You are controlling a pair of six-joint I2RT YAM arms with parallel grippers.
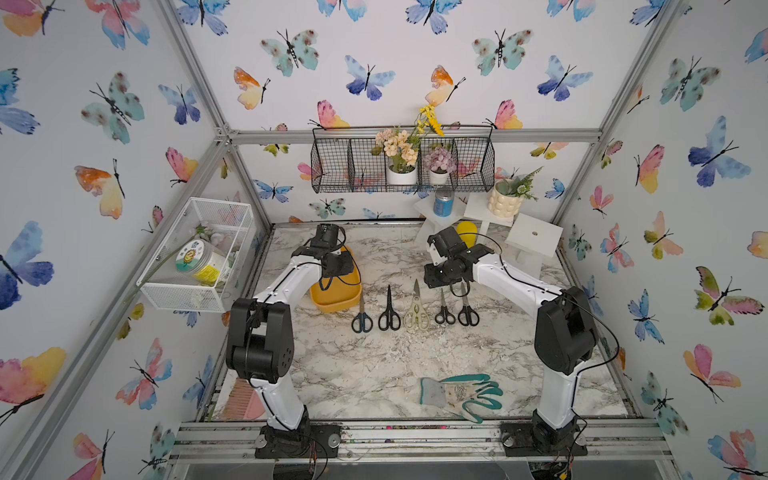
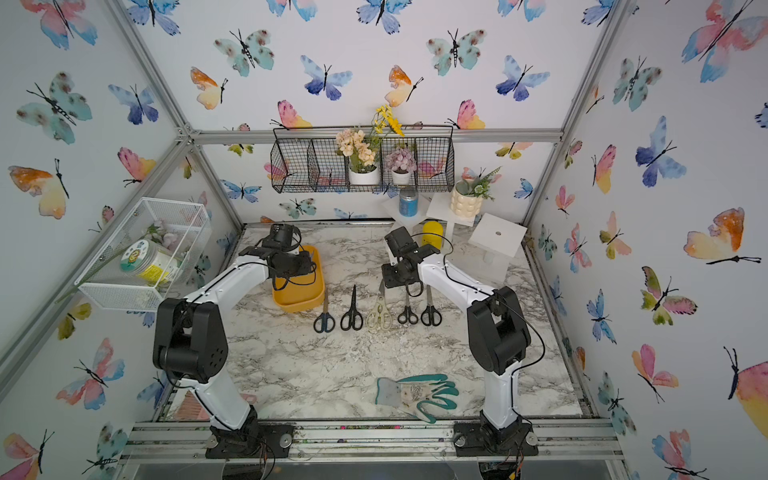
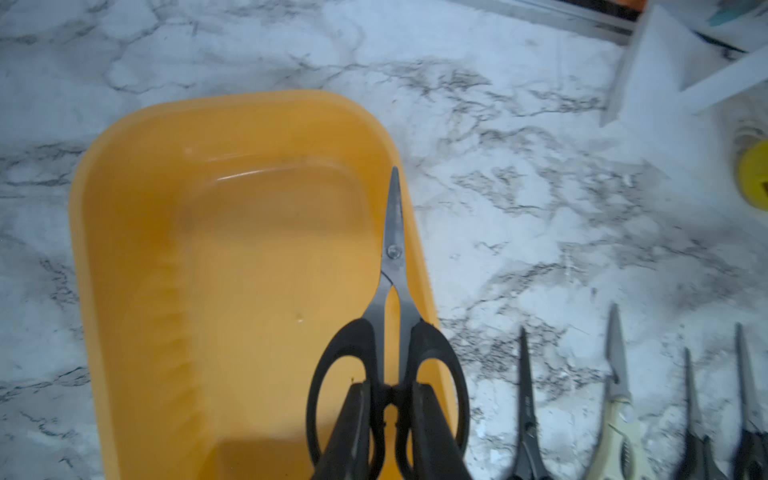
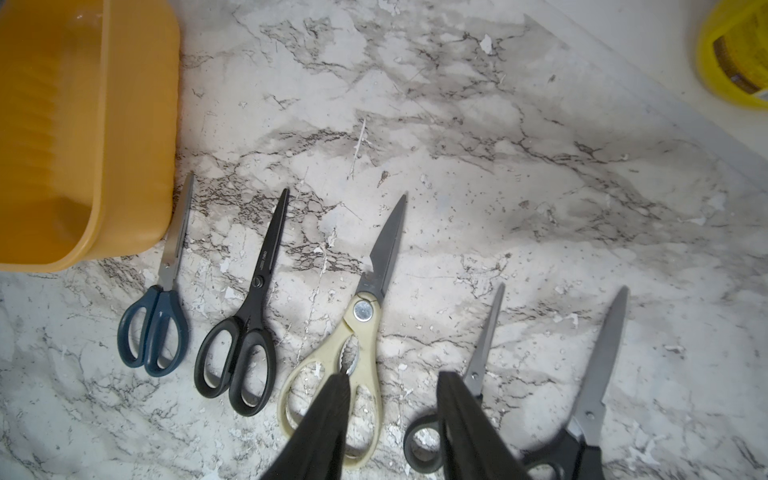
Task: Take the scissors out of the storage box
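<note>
Black-handled scissors [image 3: 393, 232] hang blade-up in the left wrist view over the orange box [image 1: 336, 300], near its right side; my left gripper has its fingers at their handles and looks shut on them. Several other scissors lie in a row on the marble table right of the box, among them a black pair [image 4: 256, 304] and a cream pair [image 4: 360, 320]. My right gripper hangs above the cream and small black scissors, its fingers parted with nothing seen between them.
A white stand [image 1: 534, 233] with a yellow container [image 4: 732, 56] is at the back right. A glove [image 1: 460, 393] lies at the front, a pink brush [image 1: 242, 398] front left.
</note>
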